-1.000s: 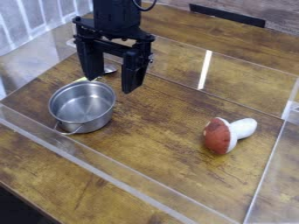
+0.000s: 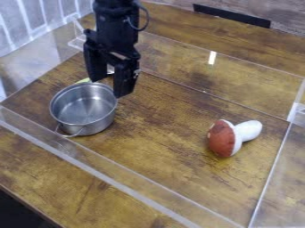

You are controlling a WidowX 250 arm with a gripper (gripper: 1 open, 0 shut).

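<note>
My black gripper (image 2: pixel 111 73) hangs open at the upper left, just behind and above a steel pot (image 2: pixel 84 110) with a wire handle at its front. A red-capped toy mushroom (image 2: pixel 224 139) with a white stem lies on its side on the right of the wooden table (image 2: pixel 155 178). A small yellowish thing is partly visible beside the gripper, behind the pot; it is too hidden to tell what it is.
Clear plastic walls border the work area on the left, right and front. The middle and front of the table between pot and mushroom are bare.
My gripper has moved back, away from the camera, and looks smaller. The pot and the mushroom are where they were.
</note>
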